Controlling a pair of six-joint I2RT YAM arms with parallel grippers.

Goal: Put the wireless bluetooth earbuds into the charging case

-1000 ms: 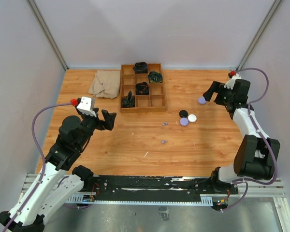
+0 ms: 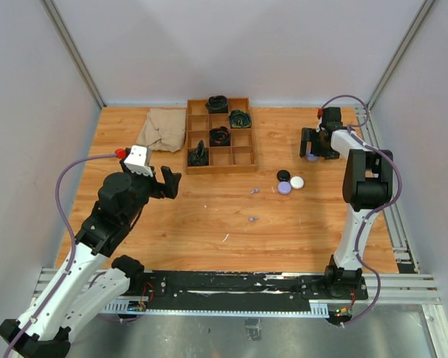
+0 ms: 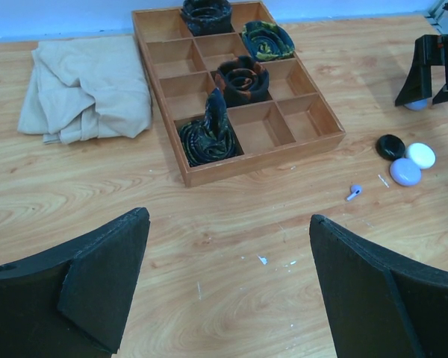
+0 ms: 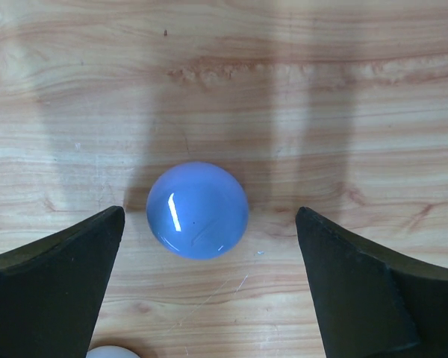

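My right gripper (image 2: 310,143) is open over a glossy blue puck (image 4: 197,211) at the back right of the table, which sits between its fingers. My left gripper (image 2: 166,183) hangs open over the left of the table, nothing between its fingers. Two small blue earbuds (image 2: 254,190) lie apart at mid-table. A black puck (image 3: 390,147), a white one (image 3: 420,155) and another blue one (image 3: 405,172) form a cluster to their right. I cannot tell which round piece is the charging case.
A wooden compartment tray (image 2: 219,167) with several dark coiled items stands at the back middle, a folded beige cloth (image 2: 161,130) left of it. The front of the table is mostly clear apart from small pieces.
My right gripper has swung left and come down over the back blue puck, still open. My left arm has shifted very slightly to the right.
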